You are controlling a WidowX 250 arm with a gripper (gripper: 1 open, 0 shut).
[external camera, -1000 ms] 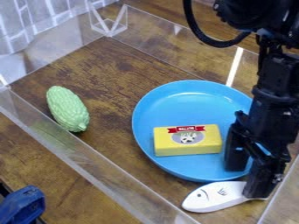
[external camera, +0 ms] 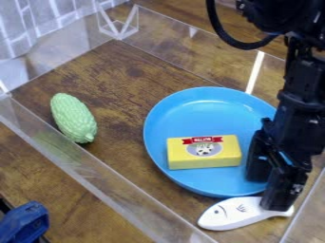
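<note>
My black gripper is low at the right, over the right rim of a blue plate and the right end of a white fish-shaped object. Its fingers are dark and overlap, so their spacing is hard to make out. A yellow box with a red label lies on the plate, left of the gripper and apart from it.
A pale green corn or cabbage-like piece lies on the wooden surface at left. Clear walls border the work area. A blue object sits outside at bottom left. The upper left surface is clear.
The gripper has shifted very slightly; the other things look unmoved.
</note>
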